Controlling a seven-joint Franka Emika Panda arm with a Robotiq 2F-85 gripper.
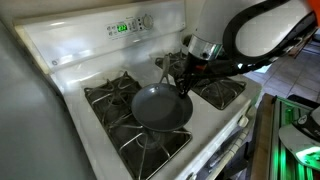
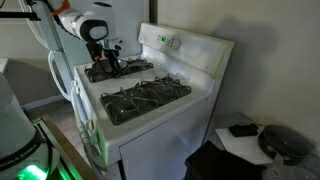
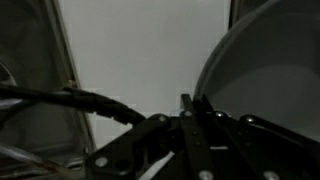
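A dark frying pan [image 1: 161, 107] lies over the left burners of the white stove, its handle [image 1: 165, 67] pointing to the back. At the pan's right rim, my gripper [image 1: 184, 92] reaches down from the right. In the wrist view the curved wall of the pan [image 3: 265, 65] fills the right side, and its rim runs to the fingertips of my gripper. The fingers look shut on that thin rim. Where the rim enters between the fingers, the picture is dark. In exterior view 2 the arm [image 2: 95, 30] largely hides the pan.
Black grates [image 2: 148, 98] cover the right burners, with nothing on them. Between the two burner areas runs a bare white strip [image 3: 140, 60]. The control panel [image 1: 115, 32] rises behind the stove. Another dark pan [image 2: 285, 142] sits on the counter at the far right.
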